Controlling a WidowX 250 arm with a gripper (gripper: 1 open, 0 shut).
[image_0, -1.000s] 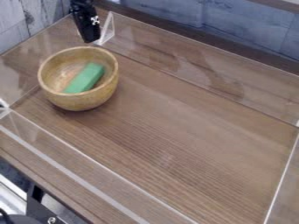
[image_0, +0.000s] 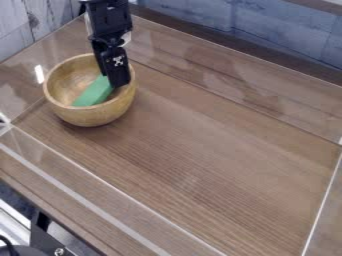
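Observation:
A wooden bowl (image_0: 70, 112) sits at the left of the table, holding a green oblong object (image_0: 94, 92). My black gripper (image_0: 115, 72) has come down over the bowl's back right part, just behind the green object, its fingers open. Whether either finger touches the object cannot be told.
The bare wooden table (image_0: 214, 160) is clear to the right and front of the bowl. A wall runs along the back and left edges.
My gripper has moved down and toward the front, from behind the bowl to over its back right part. The bowl and green object look unmoved.

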